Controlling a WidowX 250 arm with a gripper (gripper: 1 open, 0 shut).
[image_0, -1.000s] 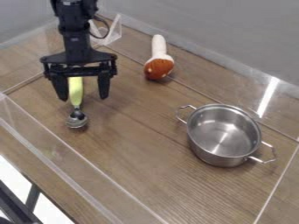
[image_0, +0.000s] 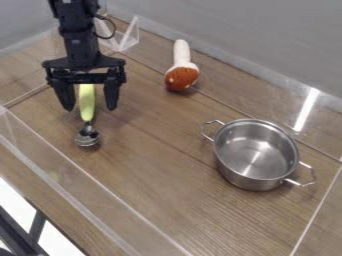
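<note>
My gripper (image_0: 86, 92) is at the upper left, its two black fingers apart on either side of a ladle with a pale yellow-green handle (image_0: 87, 112) and a round metal bowl end (image_0: 88, 137). I cannot tell whether the fingers touch the handle. The ladle lies on the wooden table (image_0: 160, 190).
A steel pot (image_0: 254, 150) with two side handles stands at the right. An orange and white object (image_0: 182, 72) lies at the back, near the grey wall. The middle and front of the table are clear.
My gripper has shifted slightly left over the ladle's handle, and its fingers look a little closer together. The pot and the other object are unmoved.
</note>
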